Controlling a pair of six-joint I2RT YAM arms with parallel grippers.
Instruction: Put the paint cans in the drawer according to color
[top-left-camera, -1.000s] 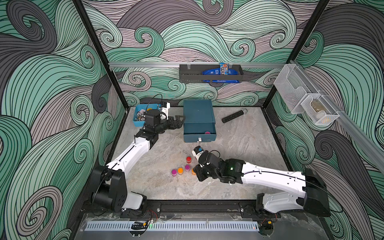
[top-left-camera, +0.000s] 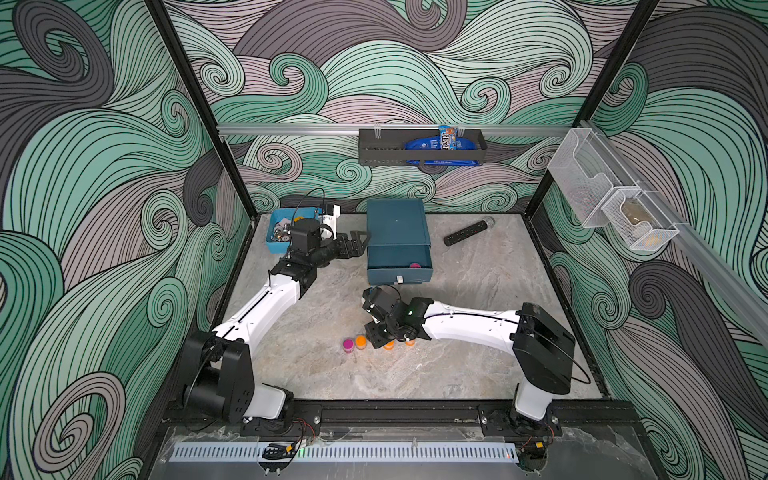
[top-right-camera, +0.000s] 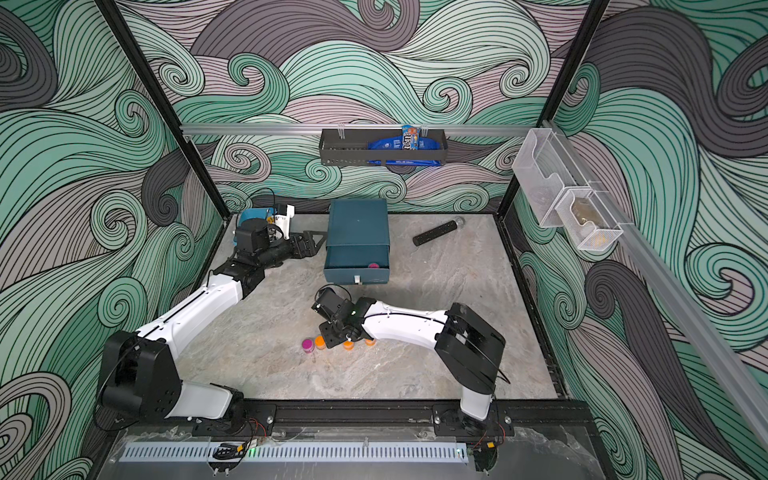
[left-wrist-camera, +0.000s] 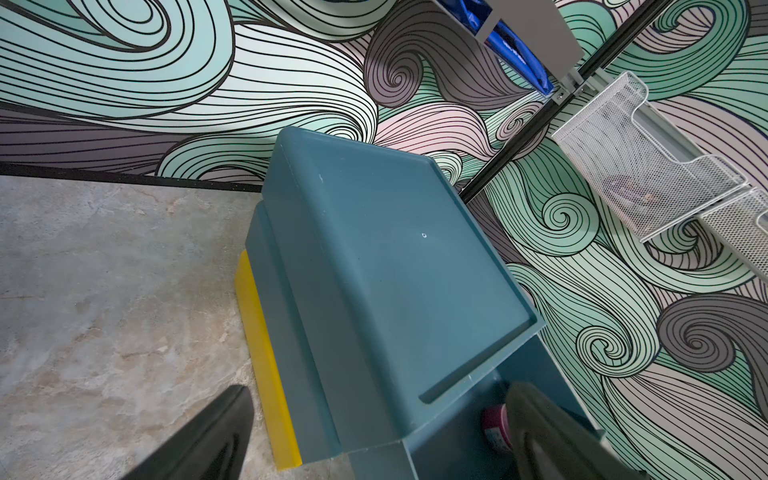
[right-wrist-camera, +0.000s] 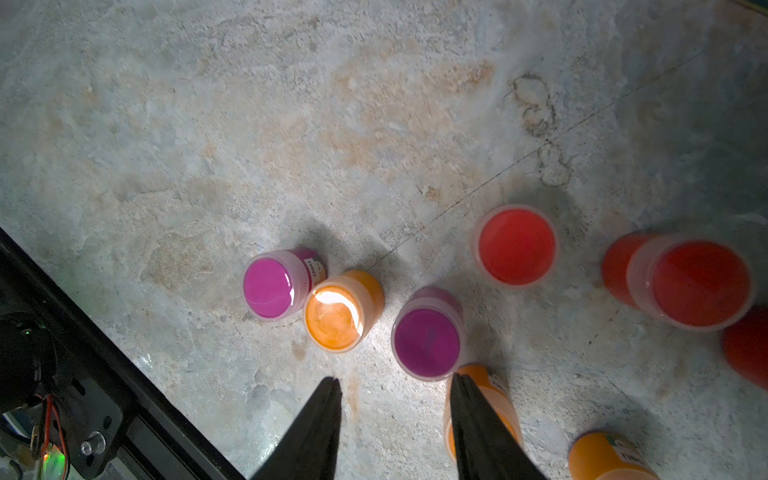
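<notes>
The blue drawer unit (top-left-camera: 397, 224) stands at the back centre. Its drawer (top-left-camera: 392, 257) is pulled out, with one purple can (top-left-camera: 415, 265) in it. My left gripper (top-left-camera: 364, 243) is open and empty, just left of the unit. In the right wrist view two purple cans, a purple can (right-wrist-camera: 429, 341) and another purple can (right-wrist-camera: 268, 288), stand on the table, with an orange can (right-wrist-camera: 336, 316) between them. Red cans, such as a red can (right-wrist-camera: 517, 245), and more orange cans, such as an orange can (right-wrist-camera: 612, 456), are around them. My right gripper is part open above the cans, nothing between its fingers.
A blue bin (top-left-camera: 280, 232) of small items sits behind the left arm. A black microphone-like object (top-left-camera: 468, 231) lies right of the drawer unit. Bare table is free to the right (top-left-camera: 496, 276) and at the front left.
My right arm has swung left across the table, the gripper now covering the red and right-hand purple cans. The left arm and the drawer have not moved.
</notes>
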